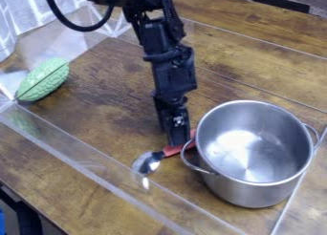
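My black gripper (174, 124) is low over the wooden table, just left of the steel pot (253, 151) and by the red handle of a spoon (177, 148). The spoon's silver bowl (147, 162) lies toward the front, left of the pot, and the far end of its handle is hidden behind the pot or gripper. Whether the fingers are open or shut I cannot tell.
A green oval object (44, 80) lies at the left near a clear plastic edge. The wooden table (90, 124) has bare space left of the arm and behind the pot.
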